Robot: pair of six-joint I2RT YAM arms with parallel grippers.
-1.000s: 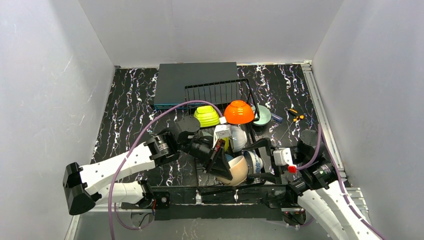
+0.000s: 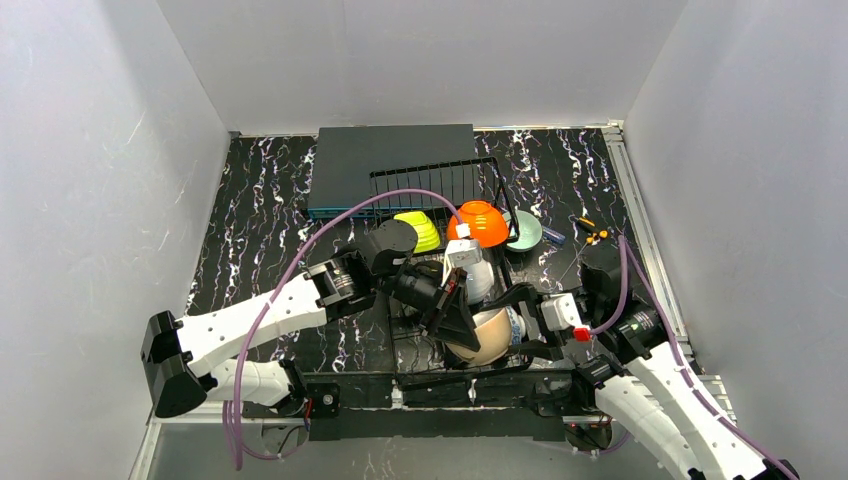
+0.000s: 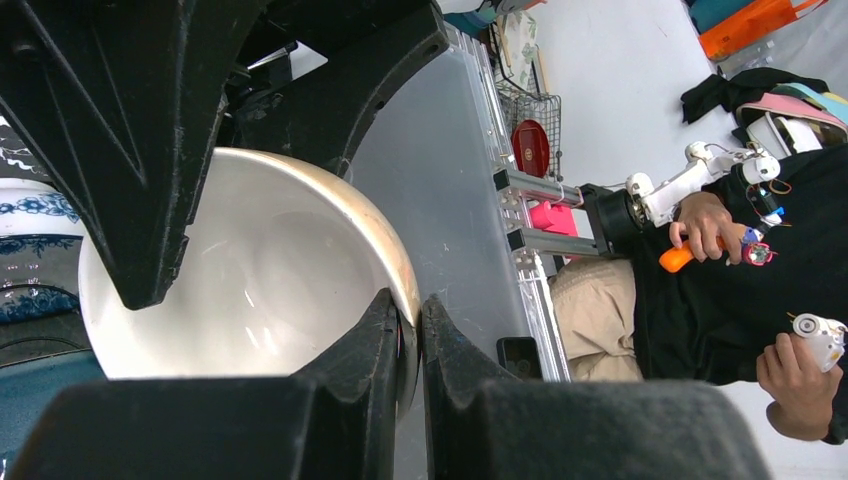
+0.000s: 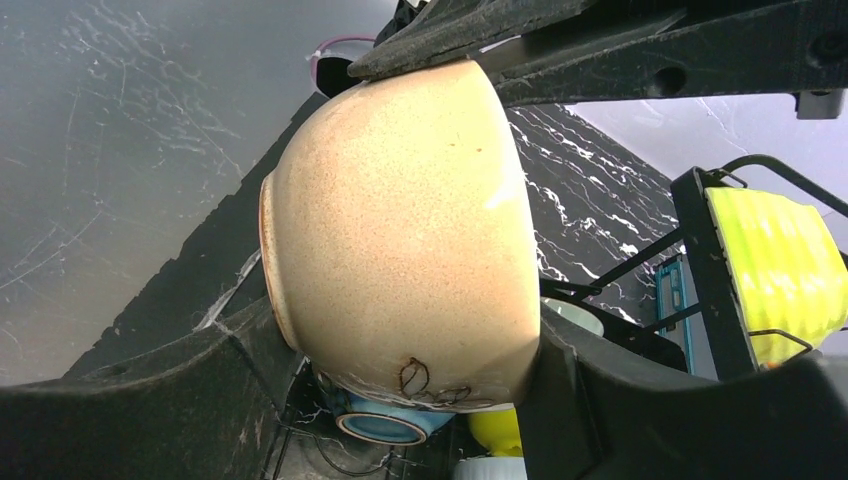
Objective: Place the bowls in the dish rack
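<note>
A cream bowl (image 2: 487, 338) is held tilted above the lower part of the dish rack (image 2: 405, 378). My left gripper is shut on the bowl's rim, and the white inside faces that camera. From the other side, my right gripper has its fingers part open, one finger on either side of the same bowl (image 4: 400, 220); whether both touch it is hard to tell. An orange bowl (image 2: 480, 222) and a lime green bowl (image 2: 420, 230) sit in the rack's upper part. A blue-patterned bowl (image 3: 40, 212) lies partly hidden by the cream one.
A blue bowl (image 4: 385, 425) shows under the cream one in the right wrist view. Beside the rack lies a pale green dish (image 2: 526, 231), with orange-handled pliers (image 2: 592, 229) farther right. The counter left of the rack is clear.
My left gripper has carried the cream bowl to the right, toward and between the right gripper's fingers. The bowl now covers more of the blue-patterned one.
</note>
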